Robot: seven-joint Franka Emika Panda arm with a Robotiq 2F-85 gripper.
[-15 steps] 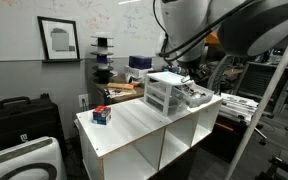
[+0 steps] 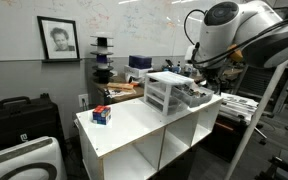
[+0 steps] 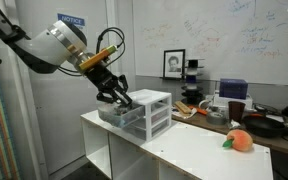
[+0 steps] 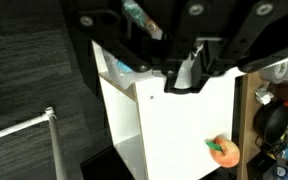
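A white drawer unit (image 2: 169, 92) stands on the white shelf top, its clear drawer (image 2: 192, 95) pulled out and filled with small items. My gripper (image 3: 121, 99) hangs low over that drawer (image 3: 122, 115) in the second exterior view. Seen from the wrist, the gripper has its fingers close together in front of the white surface. Something pale appears between them, but what it is cannot be made out. The fingertips are hard to see in both exterior views.
A round orange object (image 3: 239, 141) with a green patch sits on the shelf top. A red and blue item (image 2: 101, 115) shows at the shelf's near end. Behind is a wooden bench with a dark pan (image 3: 263, 126). The shelf's middle is clear.
The arm has swung to the right in the first exterior view. The drawer unit and its pulled-out drawer look unchanged.
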